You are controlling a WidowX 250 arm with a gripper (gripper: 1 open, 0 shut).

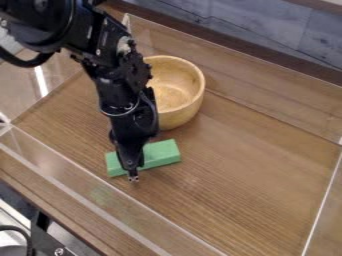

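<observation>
A black robot arm reaches down from the upper left, its gripper [131, 166] low over a green rectangular block [162, 153] lying on the wooden table. The fingertips are at the block's front left part and partly cover it. The gripper looks narrow, as if shut; whether anything is between the fingers cannot be made out. A tan bowl [185, 88] stands behind the arm, partly hidden by it.
The wooden table [261, 180] is clear to the right and front right. A grey wall [254, 30] runs along the back. The table's edge and some dark cables lie at the lower left.
</observation>
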